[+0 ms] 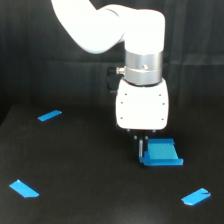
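Note:
My gripper [143, 151] points straight down, low over the dark table, at the left edge of a bright blue square [163, 152]. The square looks like a shallow tray or pad with a darker blue border. Its left edge is partly covered by the dark, thin fingers. They are too small and dark against the table to show whether the fingers are apart or what, if anything, is between them.
Strips of blue tape lie on the black table: one at the back left [49, 115], one at the front left [24, 189] and one at the front right [196, 197]. Between the left strips and the gripper the table is bare.

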